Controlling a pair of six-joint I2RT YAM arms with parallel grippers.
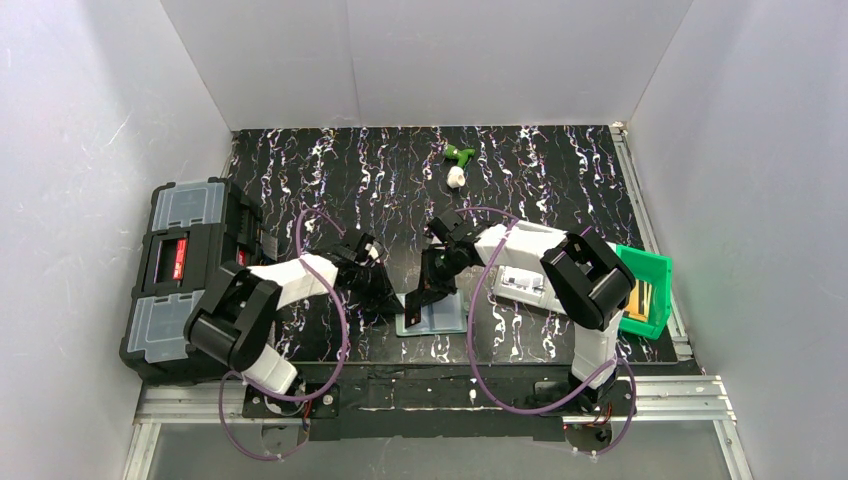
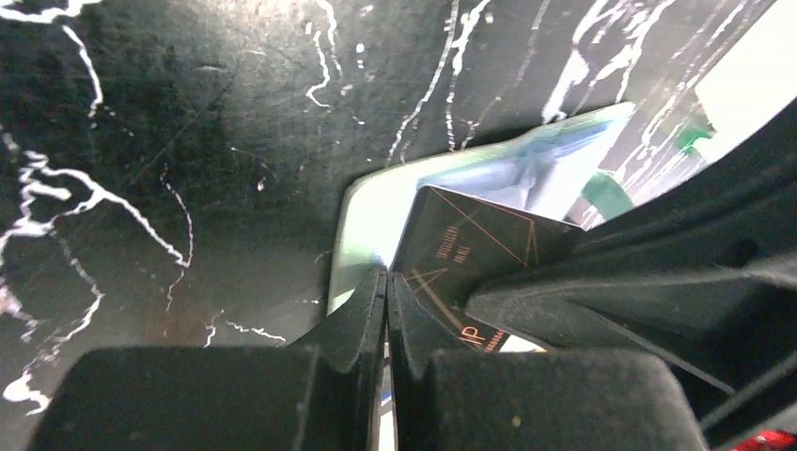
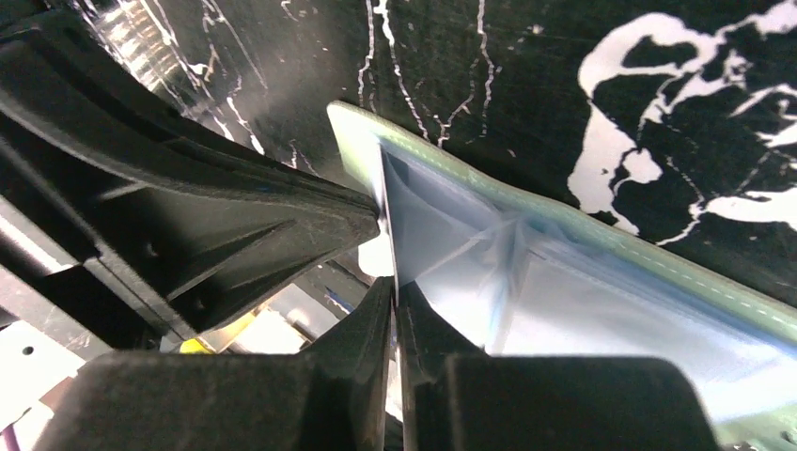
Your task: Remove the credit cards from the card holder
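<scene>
The pale green card holder, with clear sleeves, lies open at the front middle of the table. A black card shows in it, partly covered by my right gripper's dark finger. My right gripper is shut on the holder, where a thin upright leaf with the card runs between its tips. From the left, my left gripper meets the card's edge with its fingertips together. Whether that edge is pinched between them is not clear. In the right wrist view, the left gripper's dark finger touches or nearly touches the leaf.
A black toolbox stands at the left. To the right are a white tray and a green basket. A small green and white object lies at the back. The back left of the table is free.
</scene>
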